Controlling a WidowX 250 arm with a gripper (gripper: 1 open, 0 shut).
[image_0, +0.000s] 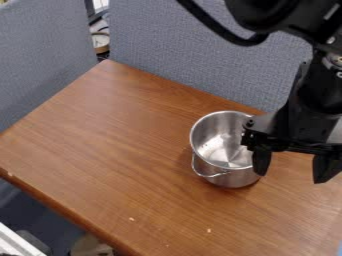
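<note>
A steel pot (223, 168) with a wire handle stands on the wooden table toward the right. The black gripper (291, 162) is at the pot's right side, open, its fingers pointing down; one finger is at the pot's right rim, and the other is farther right. The gripper hides part of the pot's right side.
The wooden table (107, 145) is bare to the left of the pot. Grey padded panels (174, 50) border the back and left. A dark cable hangs from the arm above.
</note>
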